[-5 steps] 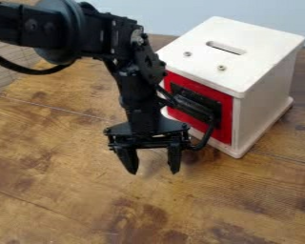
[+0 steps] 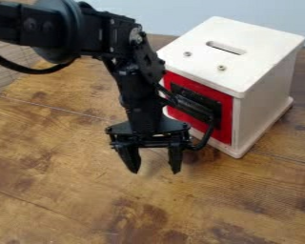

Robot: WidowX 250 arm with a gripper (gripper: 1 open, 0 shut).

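Observation:
My black gripper (image 2: 152,160) hangs open over the wooden table, its two fingers pointing down with nothing between them, in front and to the left of a white box (image 2: 265,100). The box has a slot and small round fittings on top and a red front panel (image 2: 221,135) with a black part on it. The arm and its cable cover some of that panel.
The wooden tabletop (image 2: 66,181) is clear in the foreground and to the left. A pale wall (image 2: 206,8) stands behind the box, and a lighter textured surface shows at the far left edge.

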